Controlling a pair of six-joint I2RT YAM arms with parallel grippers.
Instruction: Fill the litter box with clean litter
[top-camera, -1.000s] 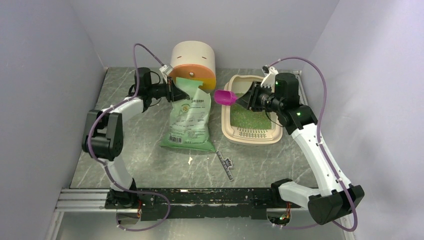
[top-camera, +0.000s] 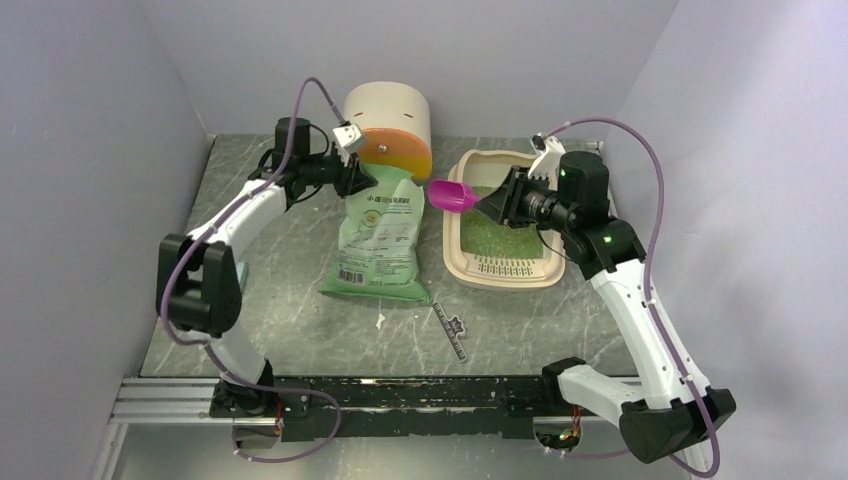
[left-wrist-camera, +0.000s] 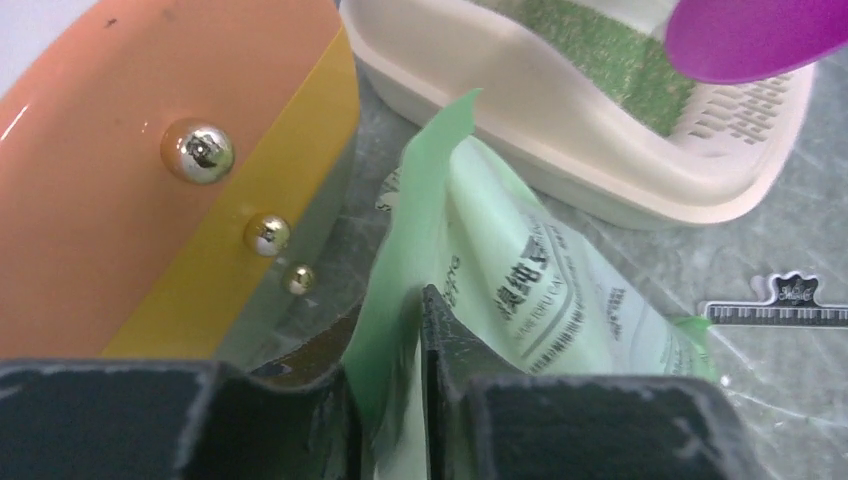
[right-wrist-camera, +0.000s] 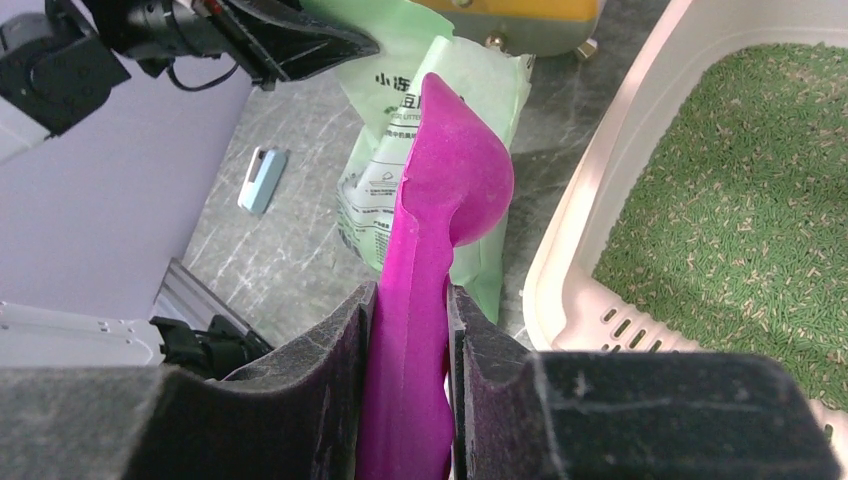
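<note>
The green-white litter bag (top-camera: 375, 245) stands mid-table, its top lifted at my left gripper (top-camera: 355, 175). In the left wrist view the bag's green edge (left-wrist-camera: 420, 240) runs between that gripper's dark fingers; whether they pinch it is unclear. My right gripper (top-camera: 495, 200) is shut on a magenta scoop (top-camera: 450, 194), held above the left part of the litter box. The cream litter box (top-camera: 452, 245) stands right of the bag, with green granules (right-wrist-camera: 730, 200) inside.
A rounded cabinet (top-camera: 385, 105) with orange and yellow drawers is behind the bag. A ruler-like strip (top-camera: 449, 332) lies in front. A small pale-blue object (right-wrist-camera: 262, 180) lies on the left. The front table is mostly clear.
About a second ago my left gripper was slightly farther from the cabinet. The right gripper and scoop are almost unchanged.
</note>
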